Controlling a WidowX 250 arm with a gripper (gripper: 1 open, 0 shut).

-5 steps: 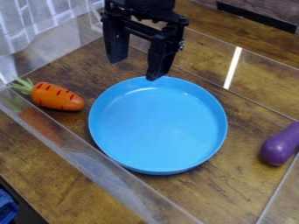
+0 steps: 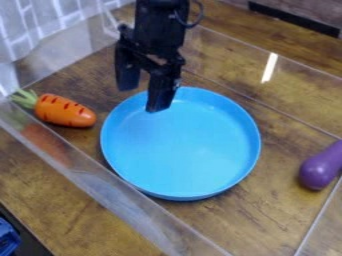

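Observation:
My black gripper (image 2: 147,78) hangs over the upper left part of a blue plate (image 2: 179,150), open, with nothing visible between its fingers. An orange toy carrot (image 2: 64,110) with green leaves lies left of the plate. A purple toy eggplant (image 2: 321,165) lies at the right. The plate is empty.
The wooden table (image 2: 267,220) has clear room at the back right and front. A transparent edge runs diagonally along the left, with a blue object (image 2: 8,238) in the lower left corner.
The gripper has shifted and turned, moving toward the left over the plate's back edge and looking narrower from this view. The carrot, plate and eggplant have not moved.

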